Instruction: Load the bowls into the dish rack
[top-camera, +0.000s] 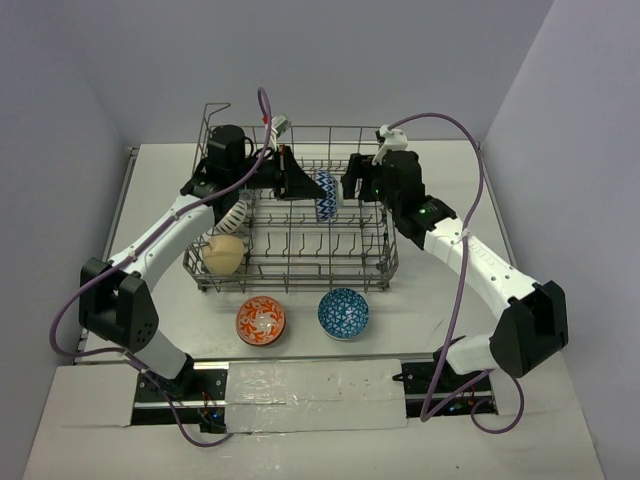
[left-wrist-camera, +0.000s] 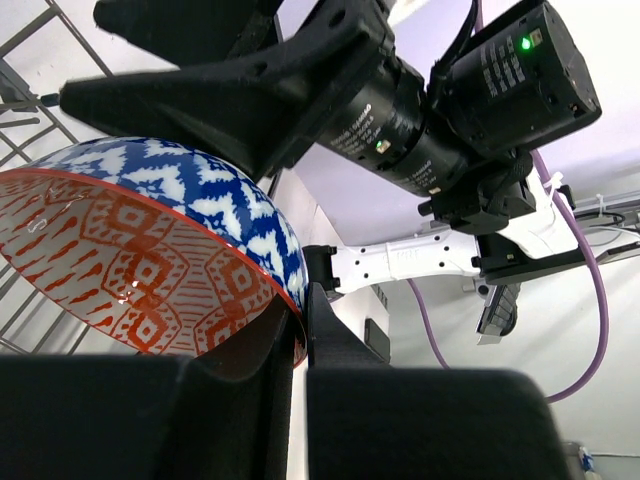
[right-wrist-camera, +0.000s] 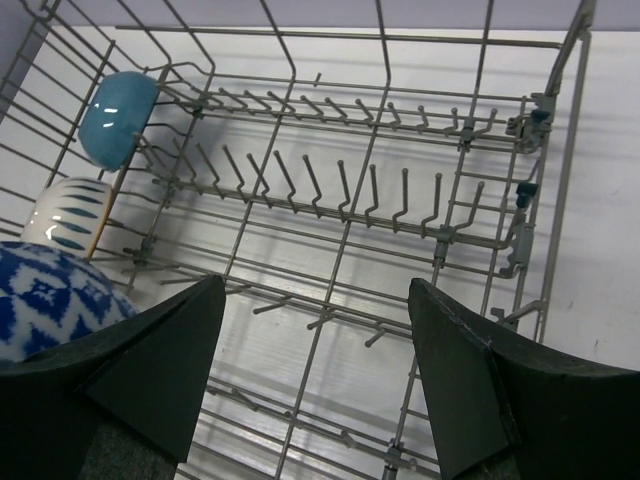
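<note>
A blue-and-white bowl with red pattern inside (left-wrist-camera: 150, 260) is held upright on edge in my left gripper (top-camera: 305, 185), its rim between the fingers, above the middle of the dish rack (top-camera: 300, 275). My right gripper (top-camera: 356, 178) is open just beside that bowl, whose edge enters the right wrist view at left (right-wrist-camera: 50, 300). Inside the rack's left side stand a teal bowl (right-wrist-camera: 115, 115), a striped bowl (top-camera: 230, 215) and a beige bowl (top-camera: 223, 255). An orange bowl (top-camera: 260, 320) and a teal patterned bowl (top-camera: 343, 312) sit on the counter in front.
The rack's middle and right rows of tines show empty in the right wrist view. Bare counter (top-camera: 450, 170) lies right of the rack. Walls bound the workspace at back and both sides.
</note>
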